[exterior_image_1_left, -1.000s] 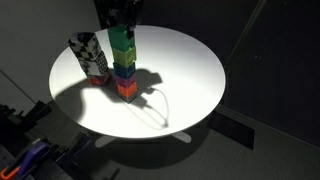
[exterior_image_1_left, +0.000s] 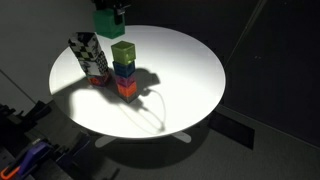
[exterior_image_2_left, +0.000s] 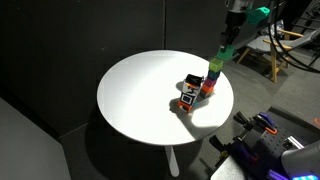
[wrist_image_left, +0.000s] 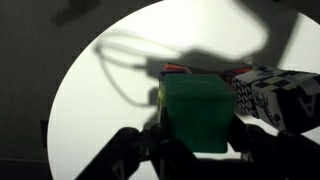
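A dark green cube (exterior_image_1_left: 109, 24) is held above the table, with my gripper (exterior_image_1_left: 118, 12) shut on it. In the wrist view the green cube (wrist_image_left: 198, 110) fills the space ahead of the dark fingers and hides much of what lies beneath. A stack of coloured cubes stands upright on the table, with a light green cube (exterior_image_1_left: 123, 52) on top, a blue cube (exterior_image_1_left: 124, 70) under it and an orange cube (exterior_image_1_left: 127, 89) near the bottom. The held cube is up and to the left of this stack in exterior view 1, apart from it.
Close beside the coloured stack stands a second stack of black-and-white patterned boxes (exterior_image_1_left: 88, 53), its upper box tilted. Both rest near one side of the round white table (exterior_image_1_left: 180, 75); the rest of its top is bare. A chair (exterior_image_2_left: 285, 45) stands beyond.
The dark green cube was directly over the light green cube a second ago. It has since risen and shifted left in my gripper, leaving a gap. Both stacks look unmoved.
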